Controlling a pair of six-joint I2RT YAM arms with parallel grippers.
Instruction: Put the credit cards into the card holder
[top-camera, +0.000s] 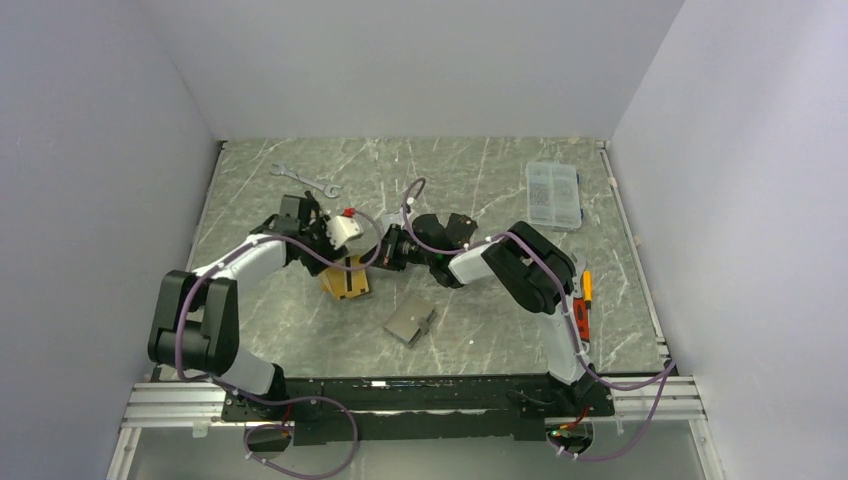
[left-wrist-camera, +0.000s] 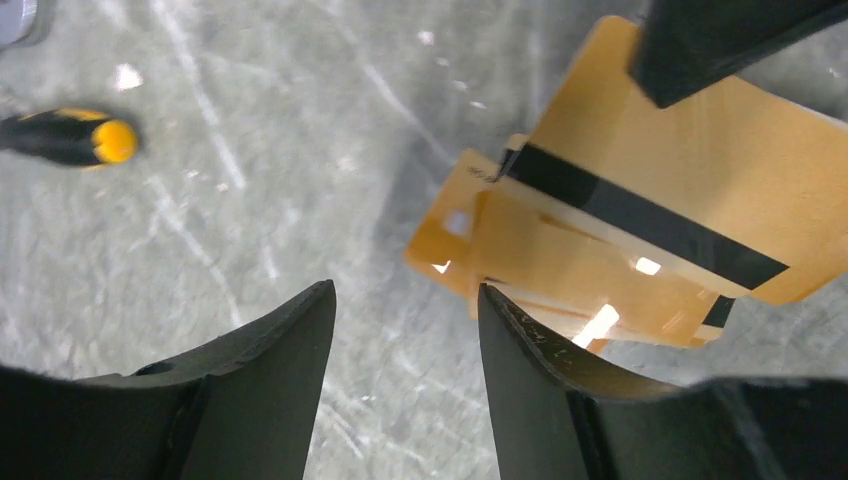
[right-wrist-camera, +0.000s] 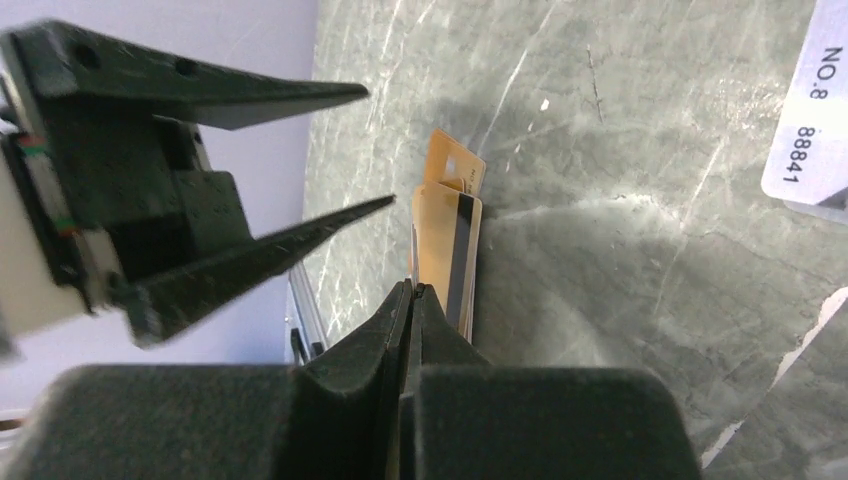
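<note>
Several gold credit cards with black stripes lie in a loose pile under both arms. The topmost card (left-wrist-camera: 700, 160) appears raised and tilted off the others (left-wrist-camera: 450, 235). At its edge, my right gripper is shut, with the thin card seemingly pinched between its tips. My left gripper hangs just beside the pile, its fingers apart and only bare table showing between them. In the right wrist view those same left fingers (right-wrist-camera: 330, 235) stand apart, left of the card. The grey card holder (top-camera: 408, 320) lies closed in front of the arms.
A wrench (top-camera: 305, 181) lies at the back left, a clear plastic box (top-camera: 553, 195) at the back right. An orange-handled tool (top-camera: 580, 318) and a screwdriver (top-camera: 587, 288) rest at the right. A white printed card (right-wrist-camera: 815, 120) lies near the right gripper.
</note>
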